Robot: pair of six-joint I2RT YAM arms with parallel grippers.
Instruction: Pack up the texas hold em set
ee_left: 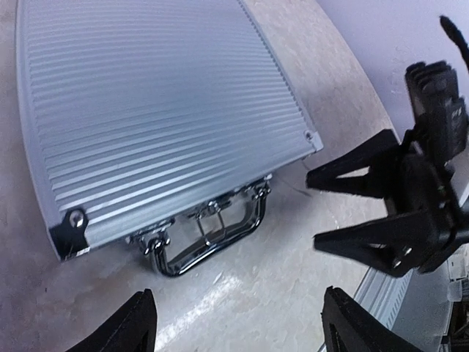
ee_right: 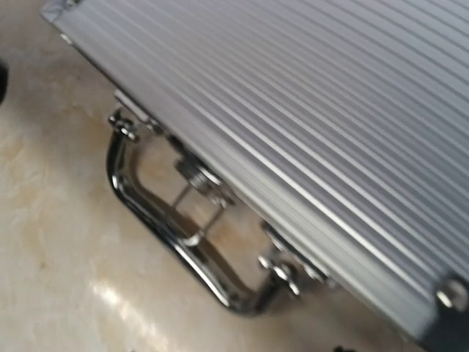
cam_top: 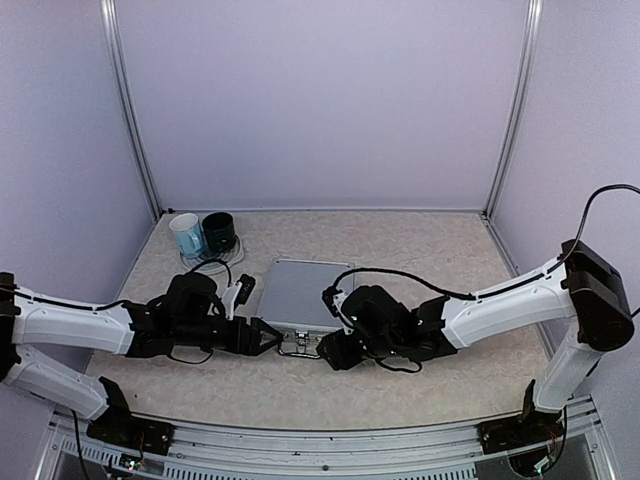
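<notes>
A silver ridged case (cam_top: 300,285) lies flat with its lid down at the centre of the table. Its metal handle (ee_left: 209,253) faces the front, and a wire latch loop (ee_right: 192,216) hangs over the handle gap. Just left of the handle is my left gripper (cam_top: 272,337), its fingers (ee_left: 128,326) standing apart with only table visible between them. At the front right of the case, my right gripper (cam_top: 328,352) is clear of the handle; the left wrist view shows its fingers (ee_left: 366,240) spread and empty. Those fingers lie almost wholly outside the right wrist view.
A light blue mug (cam_top: 186,236) and a black mug (cam_top: 219,232) stand at the back left, with a clear round dish (cam_top: 232,255) by them. Bare table (cam_top: 430,240) extends to the right of the case and in front of it.
</notes>
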